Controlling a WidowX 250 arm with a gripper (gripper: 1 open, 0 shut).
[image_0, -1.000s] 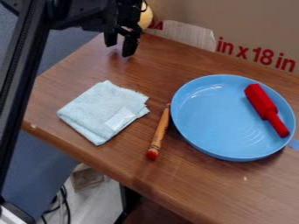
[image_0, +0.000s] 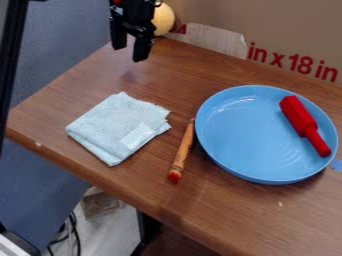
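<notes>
The black gripper (image_0: 130, 40) hangs above the far left part of the wooden table, partly in front of a yellow round object (image_0: 163, 16). Its two fingers stand apart with nothing visible between them. A folded light-blue cloth (image_0: 118, 128) lies at the left of the table. An orange stick with a red tip (image_0: 182, 151) lies beside a blue plate (image_0: 247, 150). A red cylindrical object with a narrower handle (image_0: 303, 123) lies on the plate's right side.
A cardboard box (image_0: 287, 30) with red lettering stands along the back. The table's left edge drops to a floor with cables. The back middle of the table is clear.
The gripper has moved left, after rising and shifting slightly from where it was a second ago. The objects on the table have not moved.
</notes>
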